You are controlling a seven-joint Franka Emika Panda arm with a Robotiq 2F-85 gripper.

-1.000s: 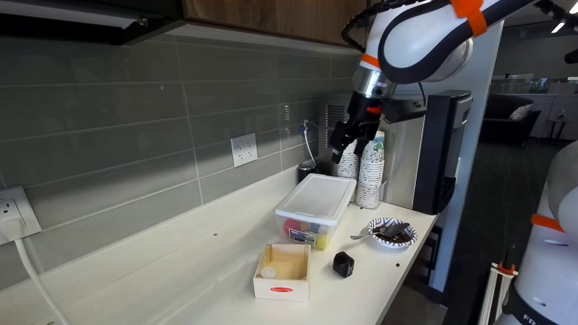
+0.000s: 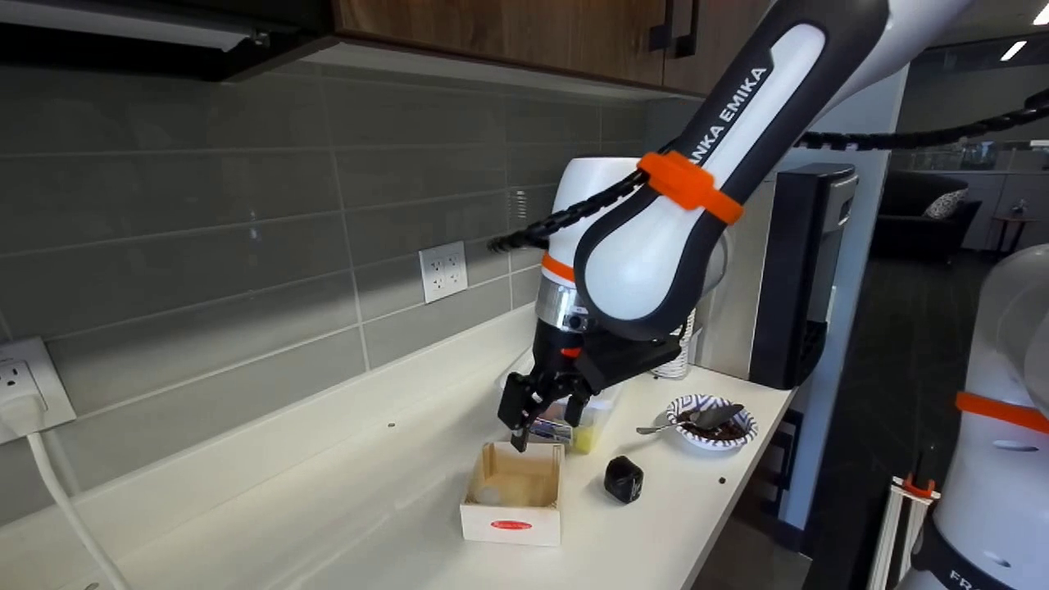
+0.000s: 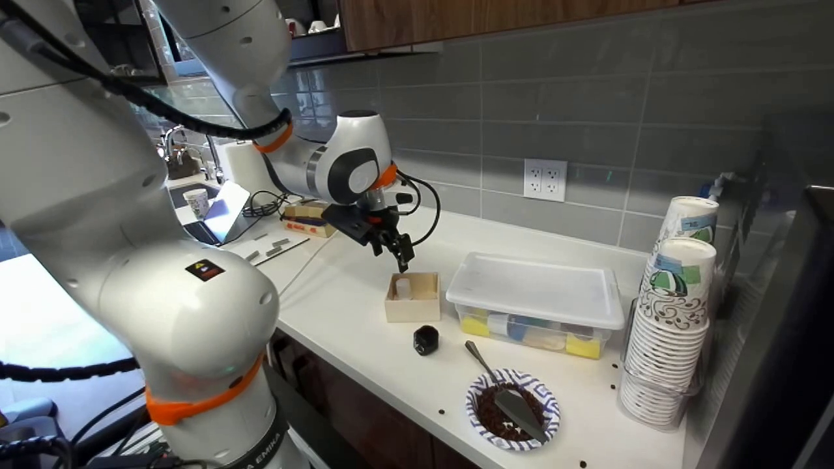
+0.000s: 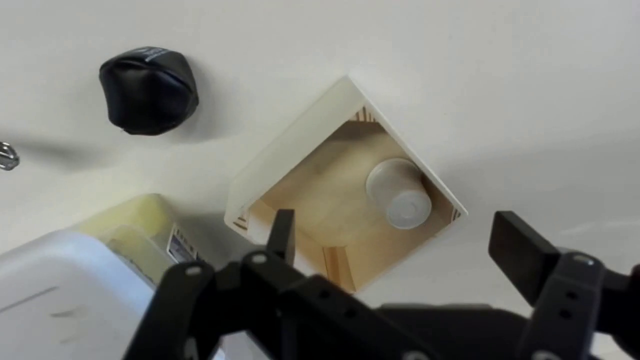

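Observation:
A small open wooden box (image 2: 511, 523) with white outer walls stands on the counter. Inside it, a pale translucent cup (image 4: 399, 193) stands upside down near one corner in the wrist view. Above the box hangs my gripper, its fingers wide apart and nothing between them. In exterior view 2 the gripper (image 3: 392, 259) is just over the box's back edge. A crumpled black object (image 4: 149, 91) sits on the counter beside the box, clear of the fingers.
A lidded clear plastic bin (image 3: 536, 290) stands close to the box. Farther along are a patterned bowl (image 3: 474, 407) of dark bits with a spatula and spoon-like handle, and stacked paper cups (image 3: 664, 359). Bare counter (image 2: 324, 511) lies on the box's other side.
The arm has come down from above the bin and cup stacks toward the box, moving left in exterior view 1. The box, black object and bowl have stayed put.

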